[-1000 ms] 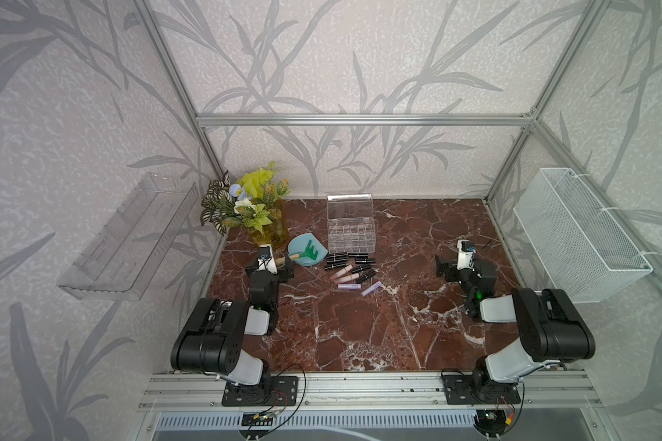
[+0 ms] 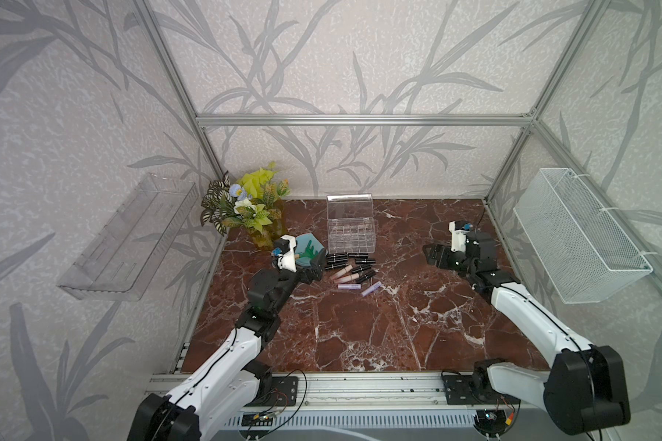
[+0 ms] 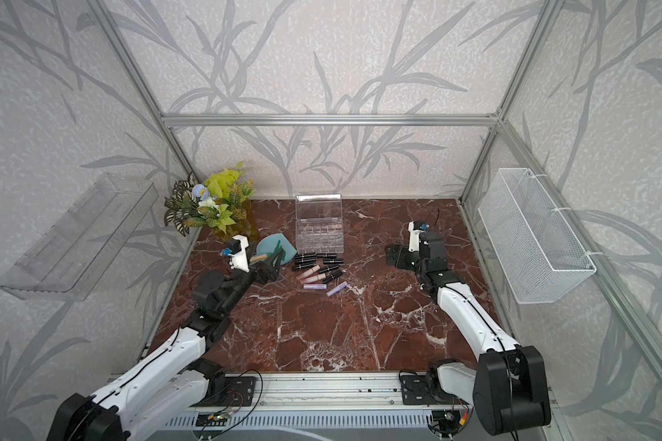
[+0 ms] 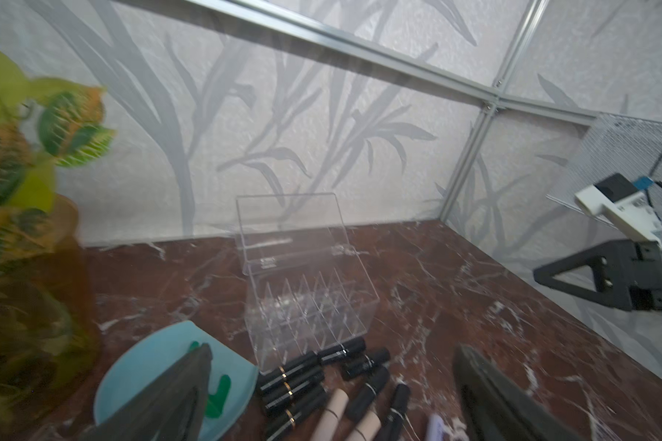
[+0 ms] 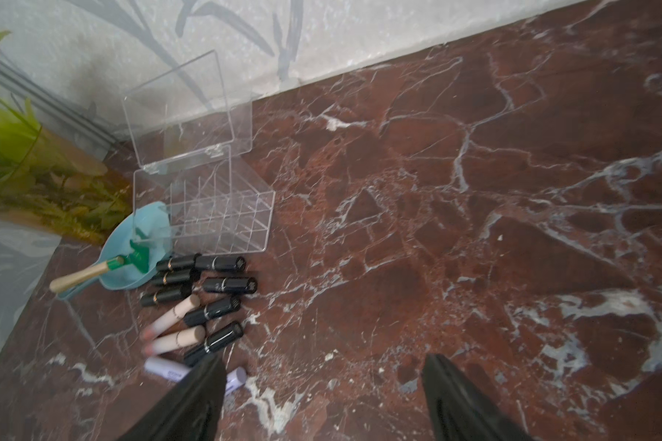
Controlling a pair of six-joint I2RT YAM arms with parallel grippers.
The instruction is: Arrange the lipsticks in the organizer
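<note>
A clear organizer [image 2: 351, 233] with a raised lid and divided compartments stands at the back center. In front of it lies a loose group of lipsticks: several black tubes [image 5: 231, 284], pink ones [image 5: 175, 339] and lilac ones [image 2: 371, 289]. My left gripper [image 2: 309, 272] is open, left of the lipsticks and above the table, with nothing between its fingers. My right gripper [image 2: 432, 255] hangs right of the organizer and lipsticks, its fingers apart with nothing visible between them.
A vase of flowers [image 2: 257, 198] stands back left, beside a blue dustpan [image 3: 272, 242] with a green rake. Clear [image 2: 128, 239] and white mesh [image 2: 581, 242] baskets hang on the side walls. The table's right and front are clear.
Both arms have extended from their folded poses. The left gripper has moved right toward the lipsticks; the right gripper has risen and shifted left. The lipsticks and organizer are unmoved.
</note>
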